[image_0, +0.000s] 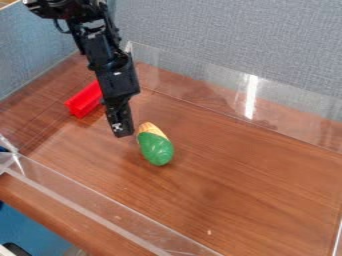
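Note:
My black gripper (120, 128) hangs low over the wooden floor of the tray, just left of a green object with a pale yellow top (156, 148), apart from it by a small gap. The gripper looks shut, with nothing visible between its fingers. A red block-like object (84, 98) lies behind the arm to the left.
Clear plastic walls (254, 100) border the wooden tray floor (241, 190) at the back and front left. The right and front parts of the floor are free.

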